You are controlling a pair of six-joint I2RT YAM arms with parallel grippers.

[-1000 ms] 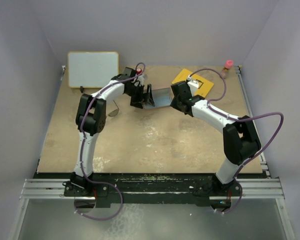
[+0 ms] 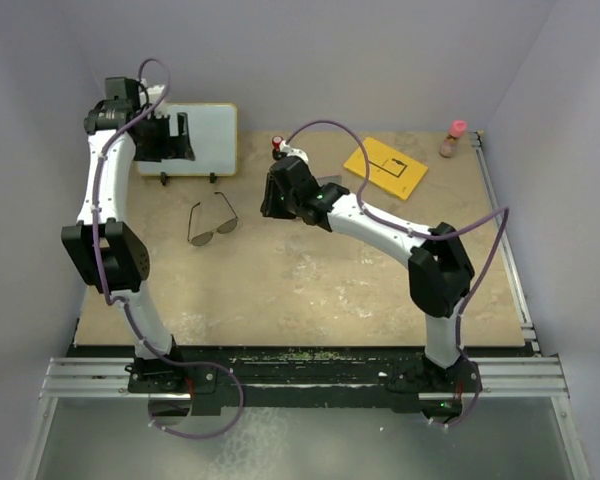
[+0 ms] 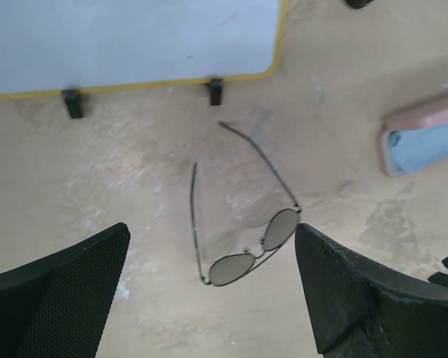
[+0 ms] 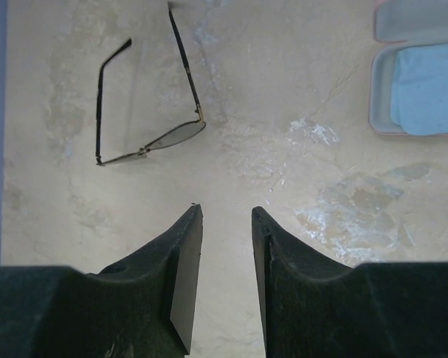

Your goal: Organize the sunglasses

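Note:
Thin-framed sunglasses (image 2: 213, 225) lie on the left side of the table with temples unfolded, apart from both grippers. In the left wrist view, the sunglasses (image 3: 248, 257) show below the open left gripper, which hangs in front of the whiteboard. My right gripper is part open with bare table between its fingers; the sunglasses (image 4: 181, 134) lie ahead of it, to the left. An open glasses case with a light blue cloth (image 4: 433, 89) inside appears at the right of that view; in the top view the right arm mostly hides it.
A yellow-edged whiteboard (image 2: 208, 140) rests at the back left on small black feet. At the back right are a yellow board (image 2: 386, 168) and a pink-capped bottle (image 2: 452, 139). The front middle of the table is clear.
My left arm has swung left, from beside the case to the whiteboard. My right arm has moved left, from the case's right side to above it. The sunglasses are now uncovered from above.

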